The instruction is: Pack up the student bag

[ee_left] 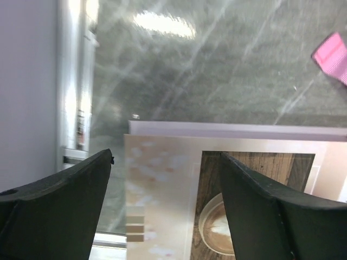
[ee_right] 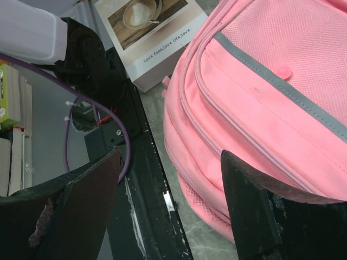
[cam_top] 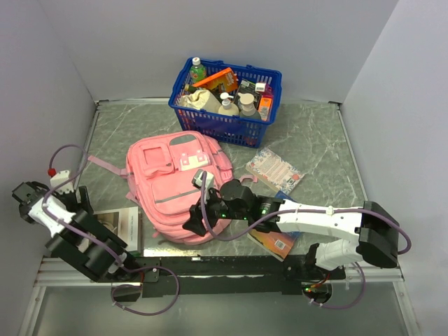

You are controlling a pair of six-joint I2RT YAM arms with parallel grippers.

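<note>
A pink backpack (cam_top: 175,185) lies flat, front up, in the middle of the table; its side and zips fill much of the right wrist view. A book (ee_left: 162,189) with a coffee cup cover lies at the front left, under my left gripper, whose fingers are apart with nothing visible between them. My right gripper hangs over the backpack's front edge, fingers apart and empty. A patterned book (cam_top: 273,168) and other books (cam_top: 271,243) lie to the right of the backpack, partly behind the right arm.
A blue basket (cam_top: 217,122) full of bottles and boxes stands at the back middle. The grey table (cam_top: 329,147) is clear at the back right and back left. Walls close in on both sides, the left arm near the left one.
</note>
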